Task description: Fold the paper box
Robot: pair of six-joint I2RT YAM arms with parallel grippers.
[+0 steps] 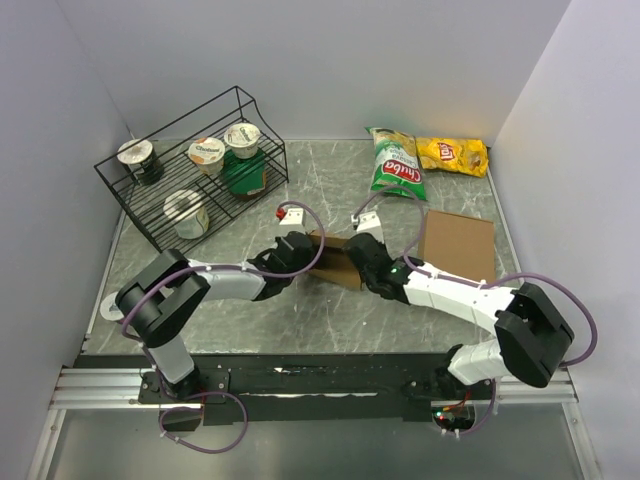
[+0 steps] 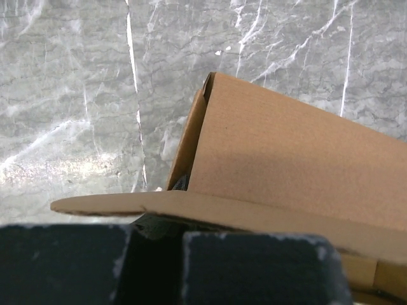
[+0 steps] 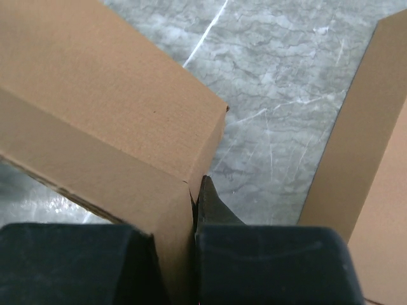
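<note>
The partly folded brown paper box sits mid-table between my two grippers. In the left wrist view its panel rises behind a long flap edge, with my left gripper close against that flap, shut. In the right wrist view a box corner reaches down to my right gripper, which is shut at that corner; whether cardboard is between its fingers is hidden.
A flat cardboard piece lies at the right. Chip bags lie at the back, and a wire rack with tubs stands back left. The front tabletop is clear except for a tub at the far left.
</note>
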